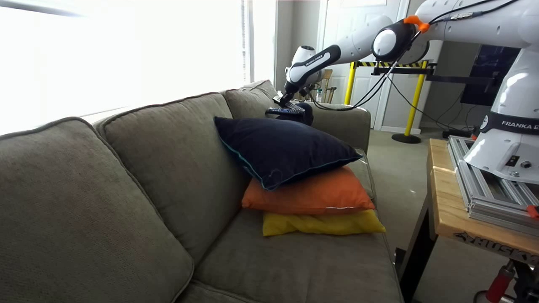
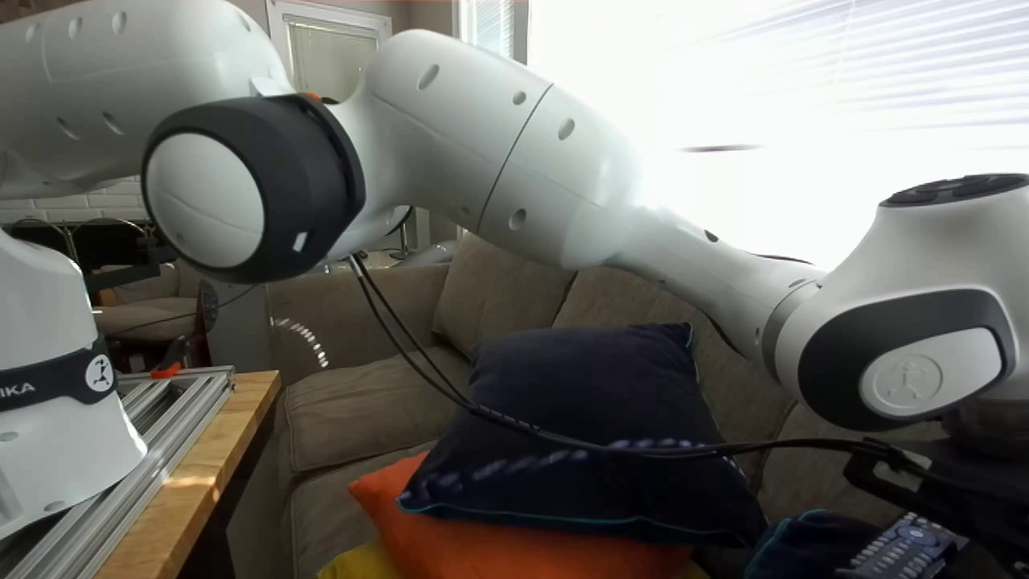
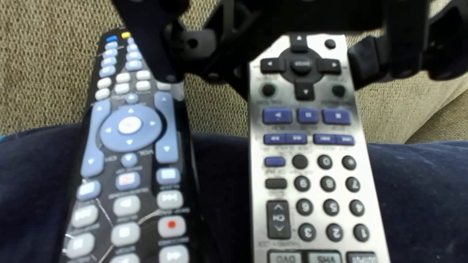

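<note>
In the wrist view, my gripper is shut on a silver remote (image 3: pixel 313 151), one finger against each long side near its arrow pad. Left of it, and apart from it, a black remote (image 3: pixel 131 175) with pale blue and white buttons lies on dark blue cloth (image 3: pixel 223 175). At the far end of the sofa, exterior view 1 has the gripper (image 1: pixel 286 99) small, close above the black remote (image 1: pixel 284 110). Whether the silver remote touches the cloth beneath, I cannot tell.
A dark blue pillow (image 1: pixel 288 146) rests on an orange pillow (image 1: pixel 313 194) and a yellow one (image 1: pixel 323 222), stacked on the sofa. The sofa backrest (image 1: pixel 156 156) runs along the window side. My cable (image 2: pixel 617 447) hangs in front of the pillows.
</note>
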